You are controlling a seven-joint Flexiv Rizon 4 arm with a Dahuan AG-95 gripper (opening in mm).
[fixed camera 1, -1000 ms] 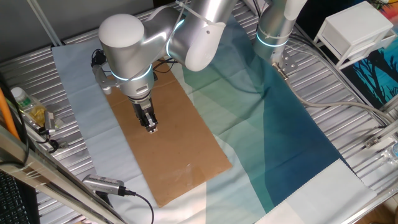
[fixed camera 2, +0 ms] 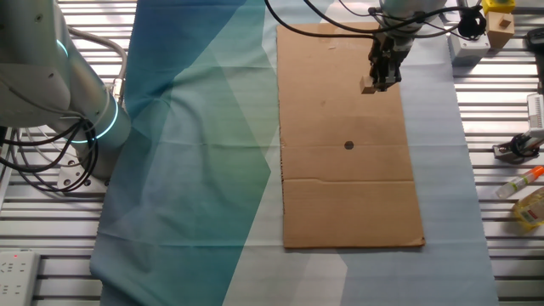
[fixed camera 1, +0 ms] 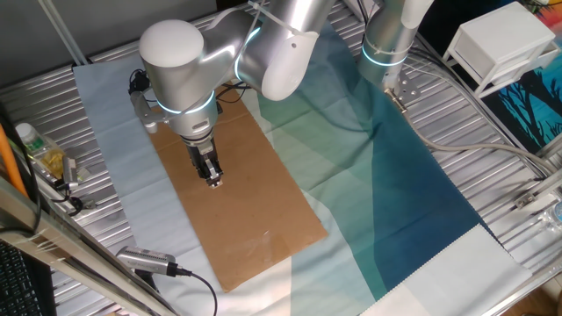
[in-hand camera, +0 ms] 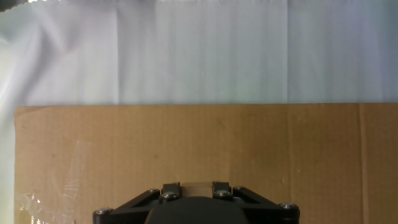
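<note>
A small wooden block [fixed camera 2: 367, 85] sits at the fingertips of my gripper [fixed camera 2: 385, 85] in exterior view 2. The wrist view shows a light brown face of the block [in-hand camera: 196, 190] filling the gap between the two black fingers, so my gripper is shut on it. Below is a brown cardboard sheet [fixed camera 1: 255, 219] lying flat on the cloth. In exterior view 1 the gripper [fixed camera 1: 214, 183] points down over the left-middle part of the sheet, and the block is hardly visible there. Whether the block touches the cardboard, I cannot tell.
A dark round spot [fixed camera 2: 348, 145] marks the cardboard, clear of the gripper. The patterned cloth [fixed camera 1: 421, 211] is bare to the right. Bottles [fixed camera 2: 520, 182] and a wooden block with a yellow top [fixed camera 2: 500, 25] stand off the cloth's edge. Black cables [fixed camera 2: 340, 34] hang near the wrist.
</note>
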